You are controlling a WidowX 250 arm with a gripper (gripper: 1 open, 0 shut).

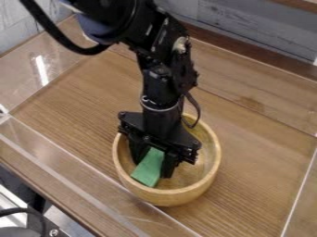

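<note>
A black robot arm reaches down from the top into a light wooden bowl [196,185]. Its gripper [161,154] is inside the bowl, closed on a green block [147,169] that sits tilted at the bowl's left side. The fingertips are dark and partly hidden against the block.
The bowl stands on a wooden table [253,167] near its front-left edge, which has clear strips along it. The table is free to the right and behind. A pale panelled wall [235,32] runs along the back, and cables show at lower left.
</note>
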